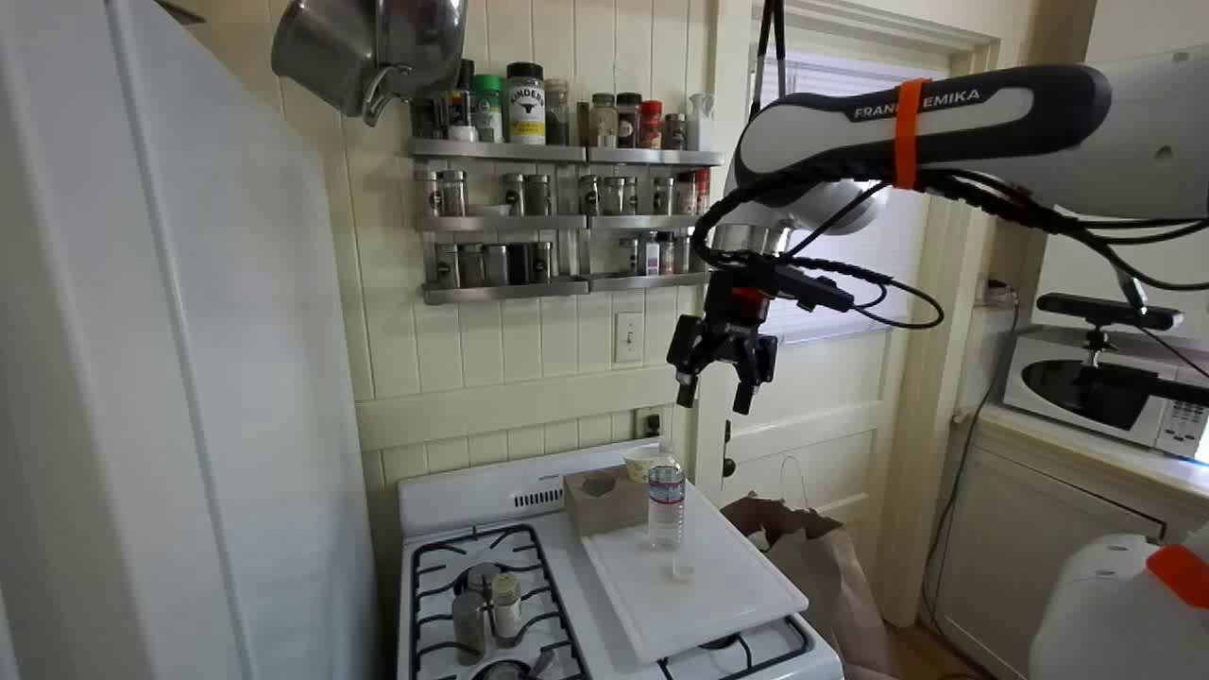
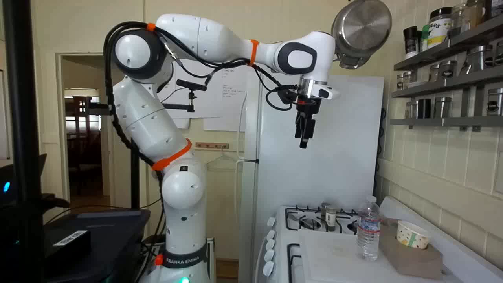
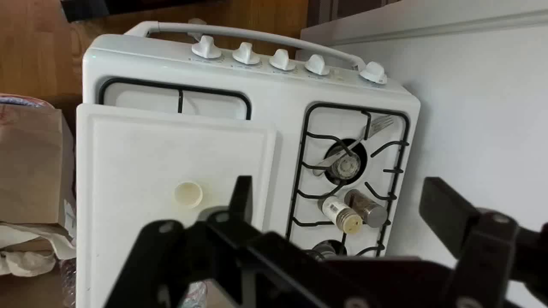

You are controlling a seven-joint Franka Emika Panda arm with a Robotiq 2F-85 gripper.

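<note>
My gripper (image 1: 715, 402) is open and empty, held high above the stove, fingers pointing down; in the wrist view its fingers are spread wide. On the white cutting board (image 3: 138, 154) stand a clear water bottle (image 1: 666, 504) and a small pale cup (image 3: 188, 194). Behind the bottle a brown cardboard box (image 2: 415, 261) carries a spotted paper bowl (image 2: 412, 234). Two spice jars stand on the left burner grate: one with a white label (image 3: 340, 213) and a darker one (image 3: 366, 207). A fork (image 3: 377, 125) lies across the same grate.
The refrigerator (image 2: 320, 155) rises beside the stove's left side. Shelves of spice jars (image 1: 504, 225) line the wall, with a pot (image 1: 374, 51) hanging nearby. Brown paper bags (image 3: 31, 164) stand on the floor at the stove's other side. Much of the board is bare.
</note>
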